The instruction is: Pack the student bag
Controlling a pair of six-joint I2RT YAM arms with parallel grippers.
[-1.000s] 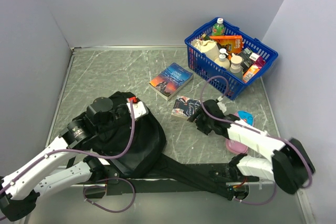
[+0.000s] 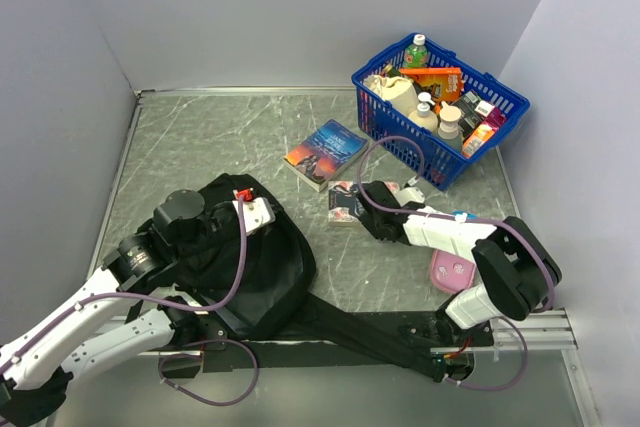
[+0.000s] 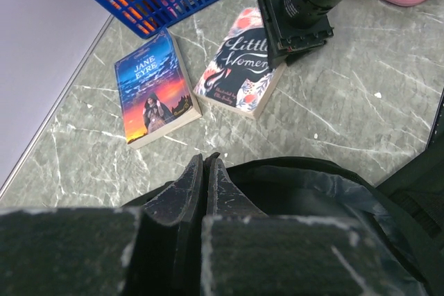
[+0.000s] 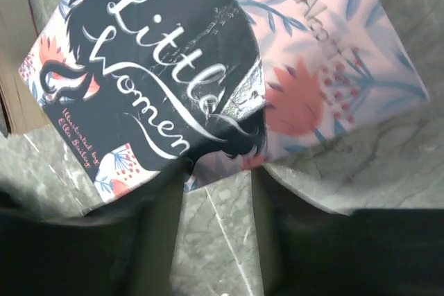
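Observation:
The black bag (image 2: 280, 277) lies open at the left, with my left gripper shut on its fabric edge. The Little Women book (image 2: 343, 204) lies flat on the table; my right gripper is at its lower edge, fingers part open and blurred, the cover showing beyond them. The Jane Eyre book (image 3: 152, 88) lies beside it, flat, toward the back.
A blue basket (image 2: 395, 128) full of bottles and packets stands at the back right. A pink case (image 2: 452, 271) lies at the right, partly under the right arm. Bare table is at the back left.
My right gripper has moved left and up in the top view, onto the Little Women book. The left arm has shifted very slightly.

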